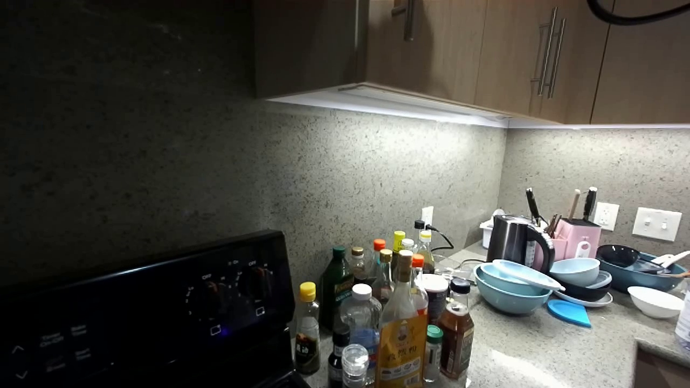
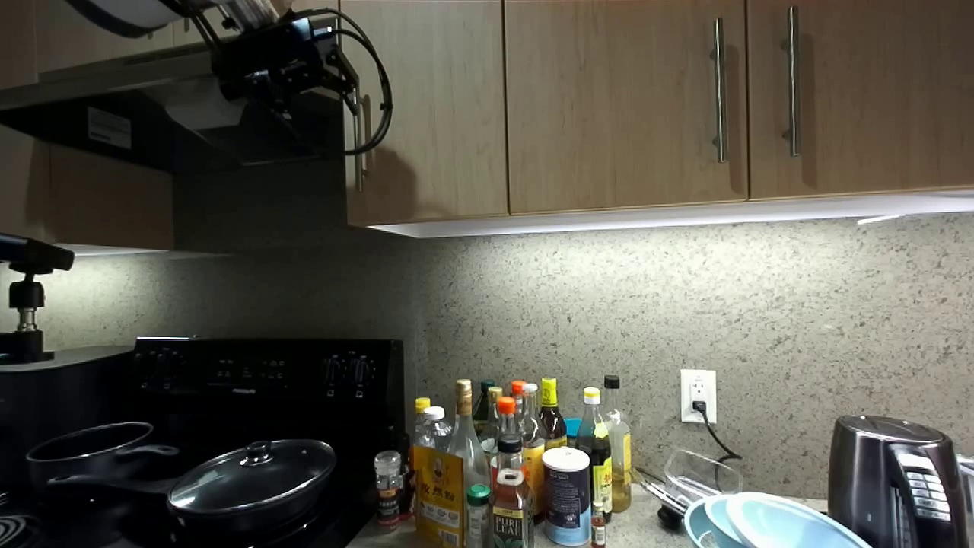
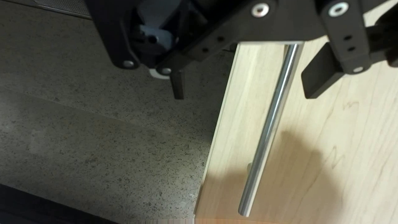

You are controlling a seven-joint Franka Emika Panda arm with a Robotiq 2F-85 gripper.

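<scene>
In the wrist view, a long metal bar handle (image 3: pixel 267 138) runs along the edge of a pale wooden cabinet door (image 3: pixel 309 168). My gripper stands open, one finger (image 3: pixel 178 85) over the dark speckled wall side and the other finger (image 3: pixel 321 71) over the door. The bar lies between them in this view; whether it is at their depth I cannot tell. Exterior view 2 has the dark gripper body (image 2: pixel 274 64) up by the range hood, close to the leftmost door's handle (image 2: pixel 360 137). The door looks shut.
Below stand several bottles (image 2: pixel 466 457) on the counter. A lidded pan (image 2: pixel 256 484) sits on the stove, under the range hood (image 2: pixel 109 109). Two more cabinet handles are to the right, one at the middle door (image 2: pixel 719 91). A kettle (image 2: pixel 895 475) and bowls (image 1: pixel 511 291) occupy the counter's right side.
</scene>
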